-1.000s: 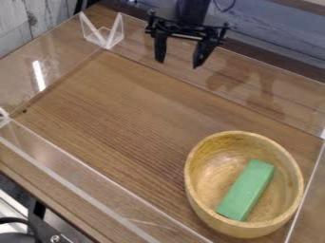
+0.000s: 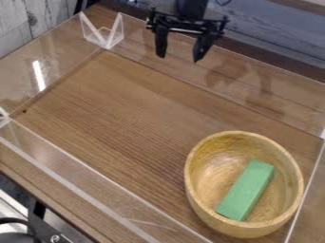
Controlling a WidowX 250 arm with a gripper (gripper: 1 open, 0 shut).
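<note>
My black gripper (image 2: 181, 36) is at the top centre of the view, above the back of the wooden table, with its two fingers hanging apart and nothing visible between them. A tan round bowl (image 2: 203, 195) sits at the lower right, holding a green rectangular block (image 2: 246, 190).
The wooden table top (image 2: 114, 123) is clear through the middle. A clear V-shaped plastic piece (image 2: 105, 30) is at the back left. Clear edging runs along the left side, and a black cable lies at the lower left.
The gripper has shifted slightly toward the top of the view since about a second ago. The bowl and green block have not moved.
</note>
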